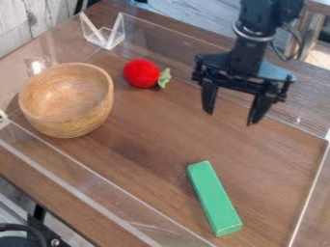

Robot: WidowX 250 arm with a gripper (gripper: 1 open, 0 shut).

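My black gripper (233, 106) hangs at the upper right over the wooden table, open, its two fingers apart with nothing between them. A red tomato-like object with green leaves (141, 72) lies to its left. A wooden bowl (65, 98) stands at the left, empty. A green rectangular block (213, 198) lies at the lower front right.
Clear plastic walls border the tabletop (154, 145). A clear angular holder (103, 29) sits at the back left. The middle of the table is clear.
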